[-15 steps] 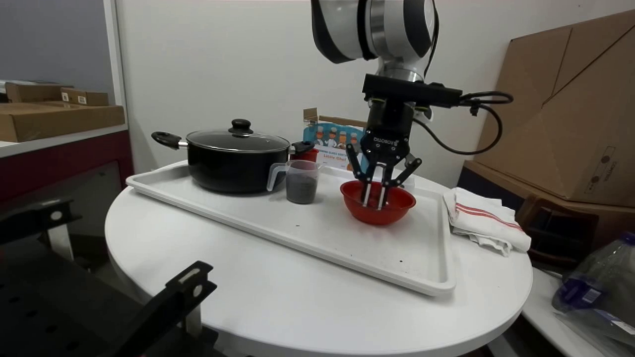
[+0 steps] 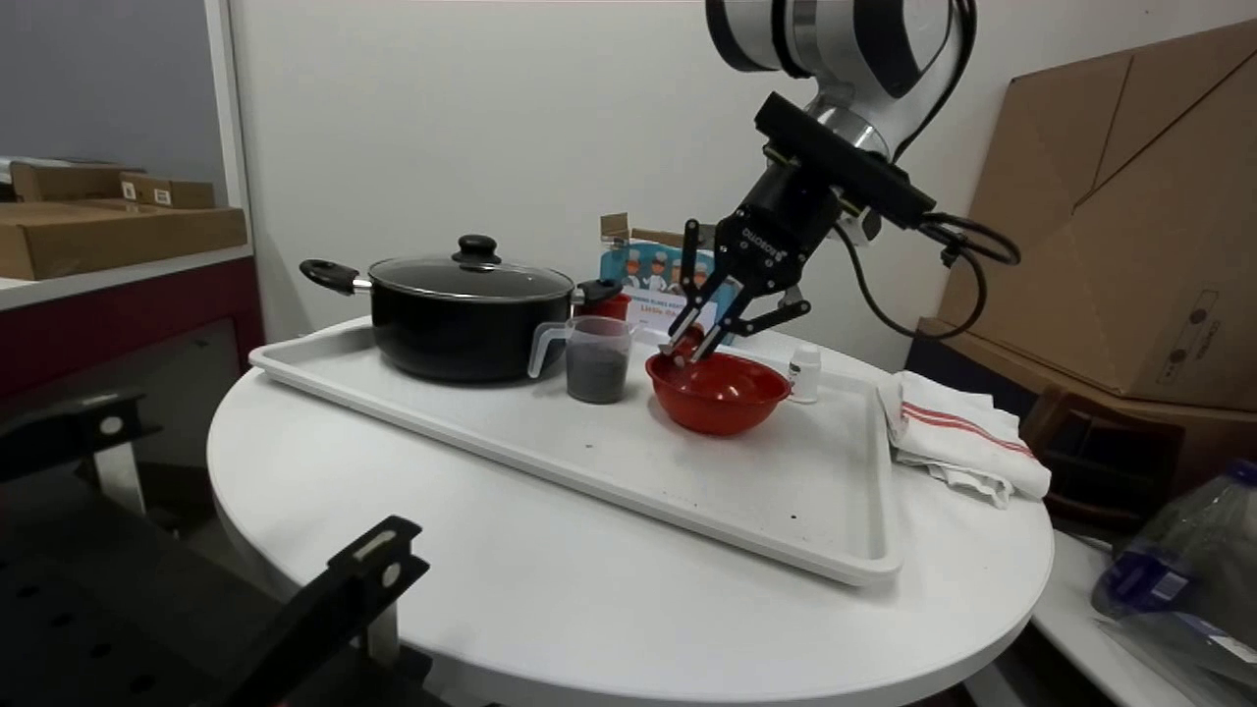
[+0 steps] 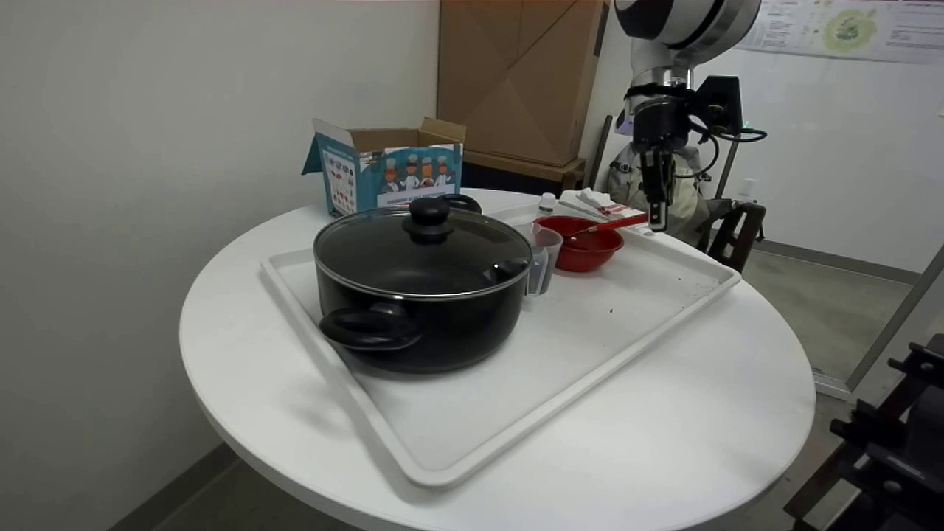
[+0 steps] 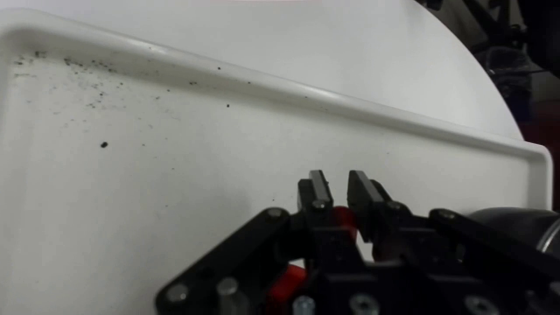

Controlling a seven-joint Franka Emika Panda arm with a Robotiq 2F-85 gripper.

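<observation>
My gripper (image 2: 684, 346) is tilted over the left rim of a red bowl (image 2: 721, 407) on a white tray. In exterior view 2 a red handle (image 3: 623, 221) runs from my gripper (image 3: 656, 217) down to the bowl (image 3: 589, 258), its thin metal shaft reaching inside. Red shows between my fingers in the wrist view, where the gripper is shut on this handle (image 4: 344, 216). The utensil's far end is hidden in the bowl, so its kind cannot be told. A clear measuring cup (image 2: 597, 359) with dark contents stands left of the bowl.
A lidded black pot (image 2: 465, 324) fills the tray's left part. A small white bottle (image 2: 804, 372) is close behind the bowl, and a folded towel (image 2: 960, 432) lies right of the tray (image 2: 660, 505). Dark specks dot the tray. Its front area is clear.
The bowl has shifted left and slightly back. My arm has tilted, its fingertips moving left and up, from inside the bowl to its left rim. The white bottle has come into sight.
</observation>
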